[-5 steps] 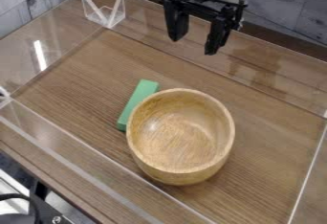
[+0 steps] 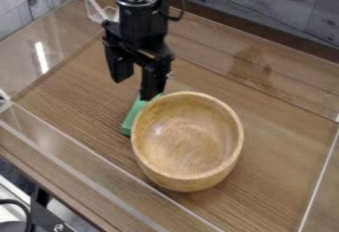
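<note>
My black gripper (image 2: pixel 139 62) hangs in the upper middle of the camera view, open, its fingers above and a little left of a green block (image 2: pixel 137 117). The block lies on the wooden surface, partly behind a large beige bowl (image 2: pixel 185 167) in the lower middle. Nothing shows held in the gripper.
Wooden floor (image 2: pixel 279 77) is clear to the right and at the left. A clear plastic object (image 2: pixel 105 6) stands at the top left, partly behind the arm. Dark edges and cables lie at the lower left and top right.
The arm has moved left and toward the camera, from the upper right to above the green block. The bowl and block look unmoved.
</note>
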